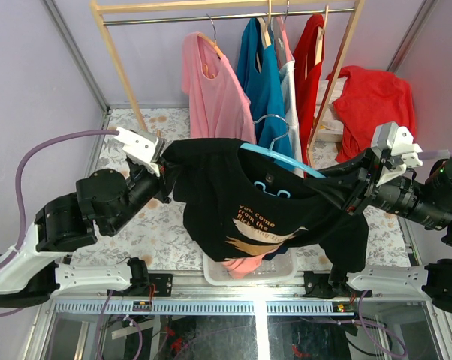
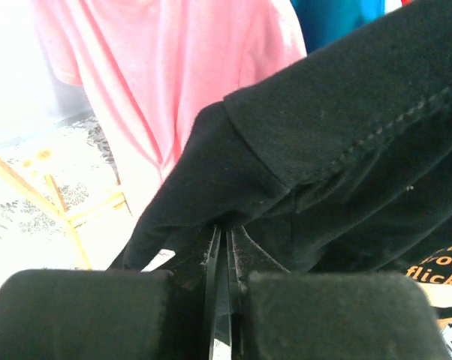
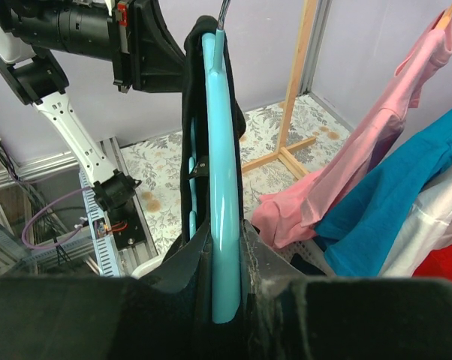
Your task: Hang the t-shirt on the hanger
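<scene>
The black t-shirt (image 1: 233, 202) with printed lettering hangs spread between both arms. A light-blue hanger (image 1: 282, 157) runs along its neck opening; part of the hanger is inside the shirt, and its metal hook points up. My right gripper is shut on the hanger's near end, with black cloth around it. At the shirt's other side, my left gripper (image 1: 167, 180) is at the sleeve (image 1: 188, 159). In the left wrist view its fingers (image 2: 211, 262) are together and the tips meet the black cloth; whether they pinch it I cannot tell.
A rack with a metal rail (image 1: 233, 19) stands behind, carrying a pink shirt (image 1: 211, 90), a blue shirt (image 1: 262, 90) and a red one (image 1: 308, 75). Red cloth (image 1: 372, 112) lies at back right. A clear bin (image 1: 282, 270) sits under the t-shirt.
</scene>
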